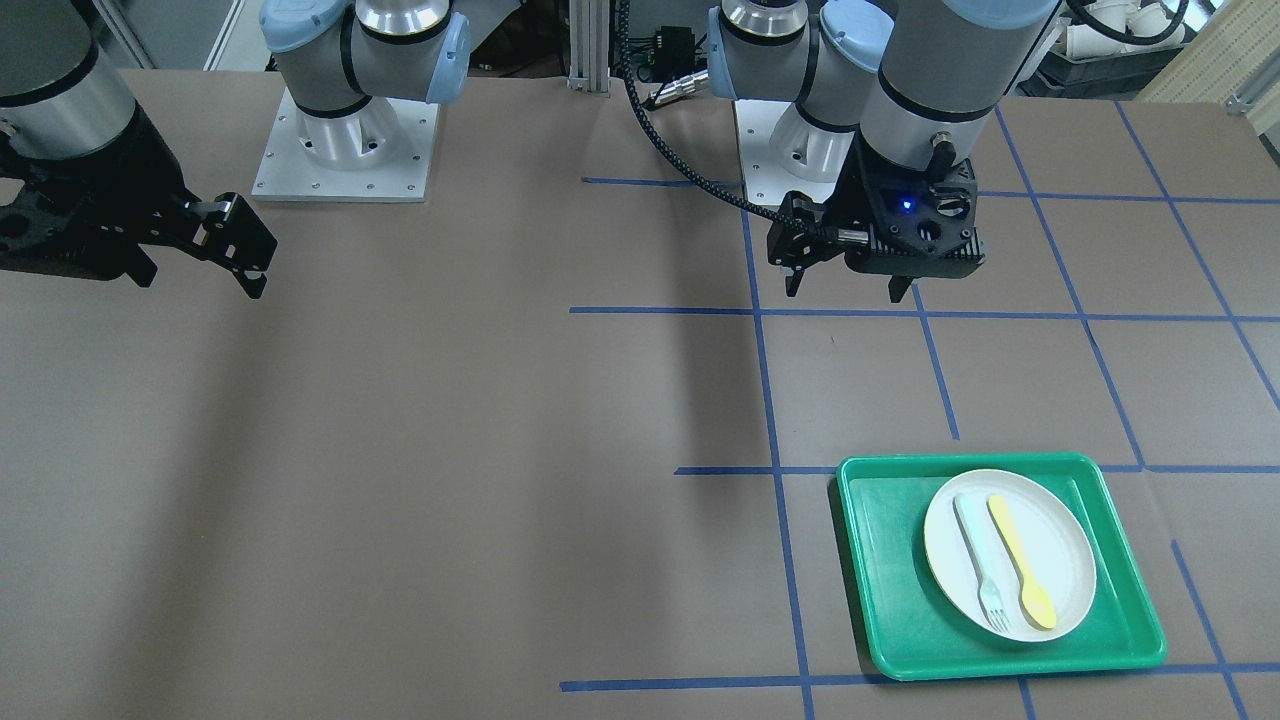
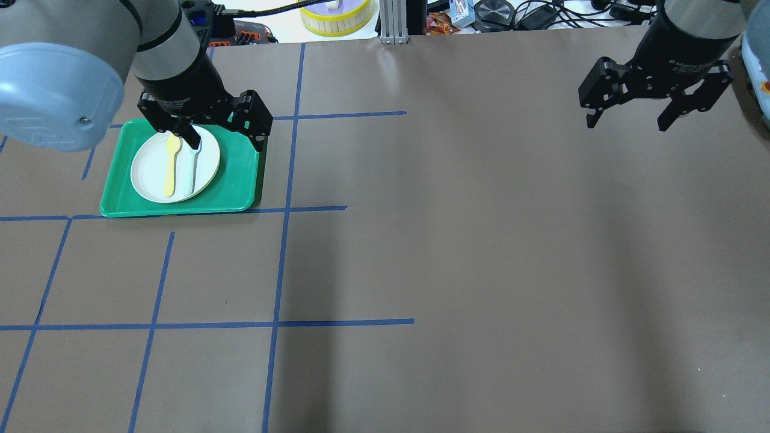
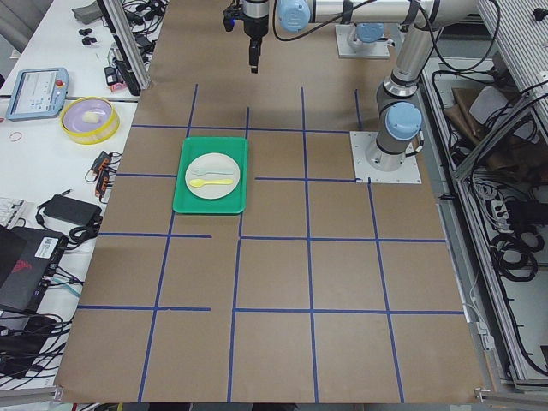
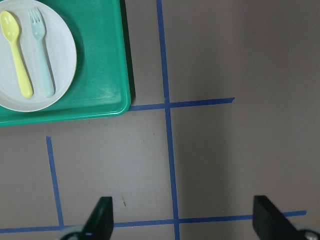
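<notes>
A green tray (image 1: 882, 564) holds a white plate (image 1: 960, 588) with a yellow spoon (image 1: 1017, 558) and a pale blue fork (image 1: 978, 552) lying side by side on it; the wrist view shows them at upper left, spoon (image 4: 19, 60) and fork (image 4: 42, 57). My gripper hangs high over the taped grid, away from the tray, its fingers wide apart with nothing between them. In the front view it (image 1: 846, 286) is behind the tray.
A second arm's black gripper (image 2: 628, 115) is at the side over bare table. Blue tape lines cover part of the table; the middle and the rest are clear. Equipment and cables (image 2: 548, 14) lie beyond the table edge.
</notes>
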